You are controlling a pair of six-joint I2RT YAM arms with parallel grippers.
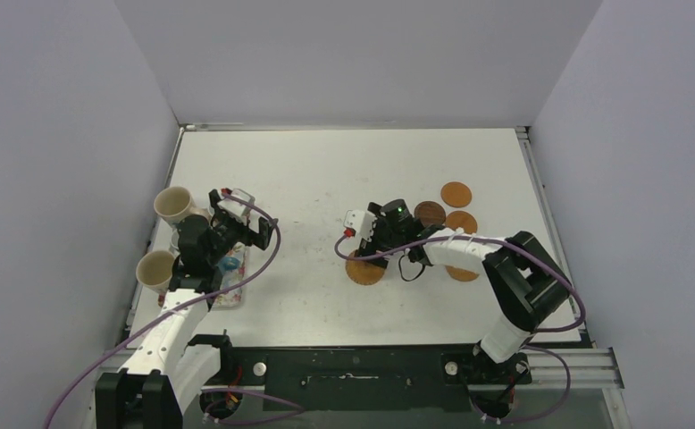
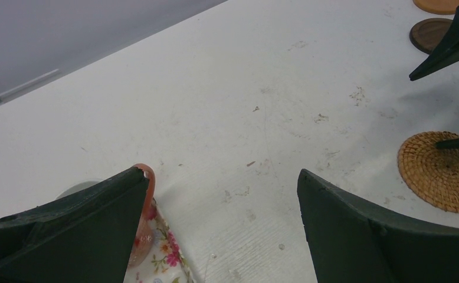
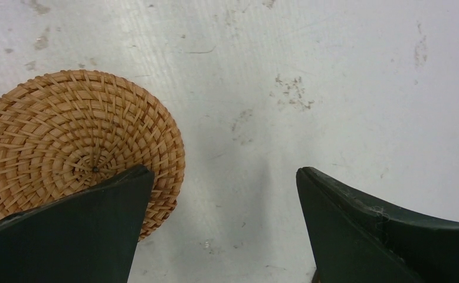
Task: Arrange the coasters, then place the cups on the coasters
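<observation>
A woven round coaster lies near the middle of the table. My right gripper stands open above it; in the right wrist view, one dark finger overlaps the weave and the gap between the fingers is empty. The left wrist view shows that fingertip at the coaster's surface. At the left, two beige cups stand beside a floral tray. Over the tray hangs my open left gripper, holding nothing. A pinkish handle shows behind its left finger. Which cup is meant, I cannot tell.
On the right are several more round coasters: orange-brown ones and a dark brown one, partly behind the right arm. Something blue sits on the tray. Bare table lies between the arms.
</observation>
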